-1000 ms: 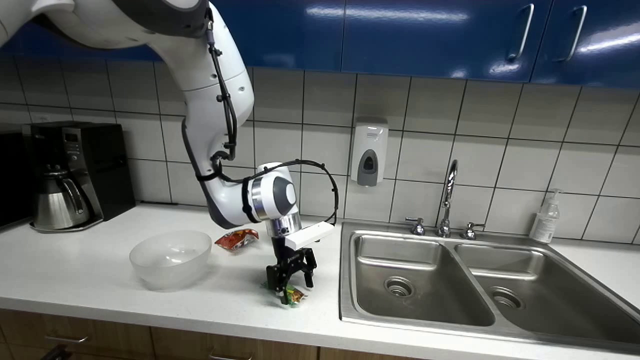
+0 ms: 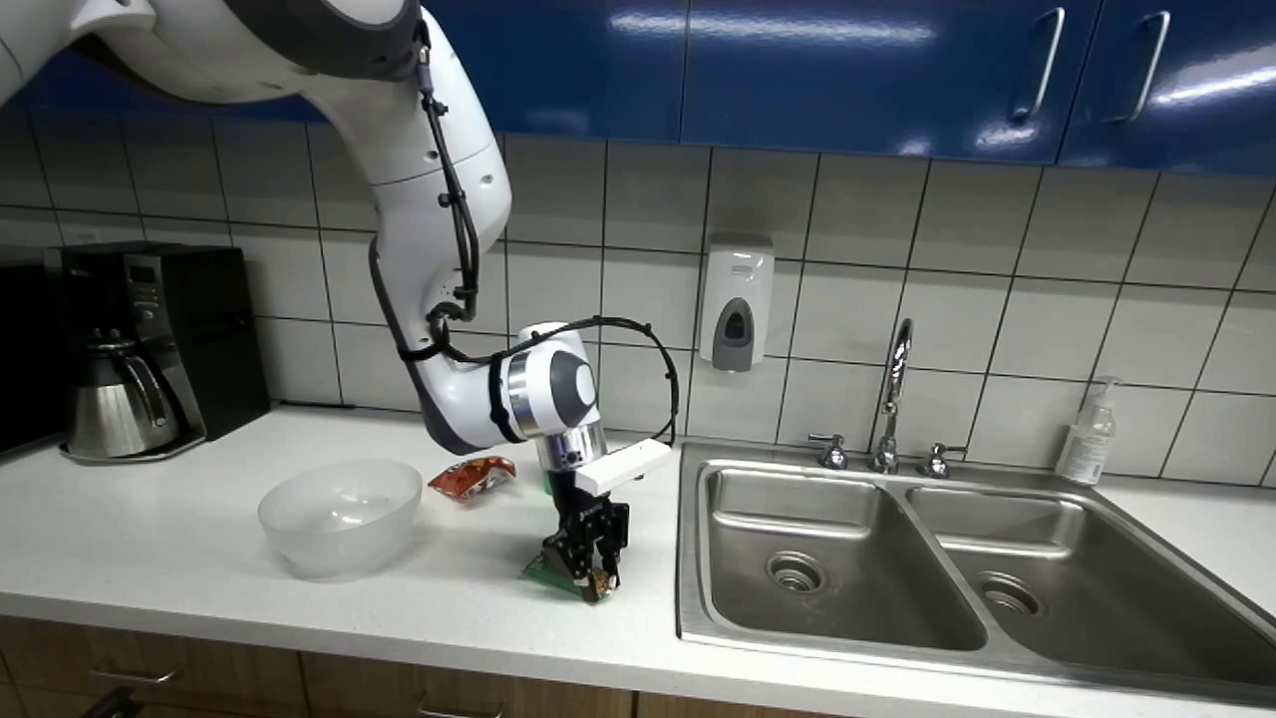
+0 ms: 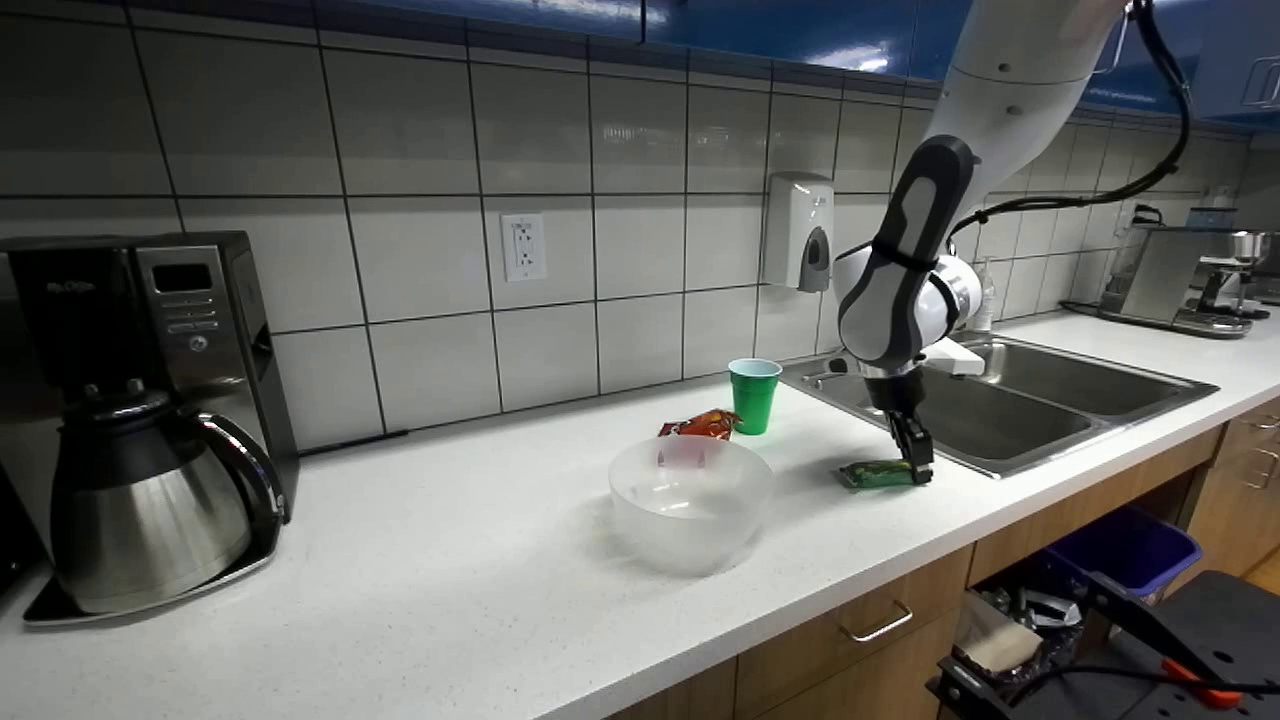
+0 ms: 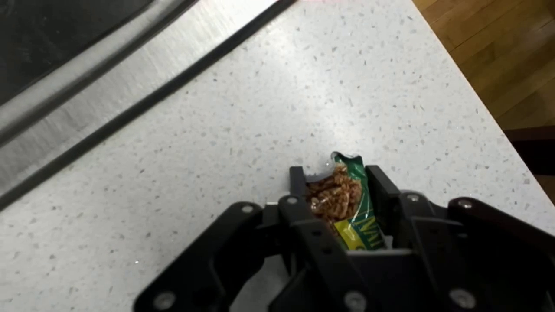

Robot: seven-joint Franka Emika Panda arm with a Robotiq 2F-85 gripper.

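A green snack wrapper [image 2: 553, 574] with a yellow patch and a brown bar picture lies on the counter left of the sink. My gripper is shut on one end of this green wrapper [image 4: 364, 208], a finger against either side of it. From the second exterior view, the wrapper [image 3: 879, 474] stretches leftward from my gripper [image 3: 918, 474], low at the counter surface. Whether it touches the counter along its full length I cannot tell.
A translucent bowl [image 2: 341, 521] stands left of the gripper, with a red snack packet [image 2: 474, 477] behind it and a green cup [image 3: 753, 394] beside the packet. The steel sink [image 2: 696, 562] is close on the right. Bare counter [image 3: 480, 576] spreads left of the bowl.
My gripper was open over the wrapper a second ago. Its fingers have since shut on the wrapper's end, and the hand has shifted slightly right.
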